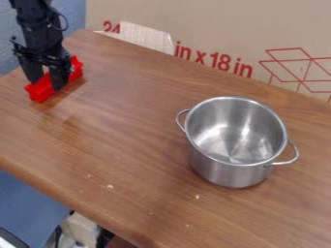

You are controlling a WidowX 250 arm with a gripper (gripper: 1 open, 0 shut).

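Note:
A red object (42, 89) lies at the left edge of the wooden table. The black gripper (49, 70) is down over it from above, its fingers around or against it; whether they are open or shut on it is not clear. A large steel pot (237, 145) with two handles stands on the right.
The middle and front of the wooden table (155, 194) are bare. Cardboard with red printing (239, 44) stands along the back, with a white piece at the back left. Beyond the table's left edge is blue.

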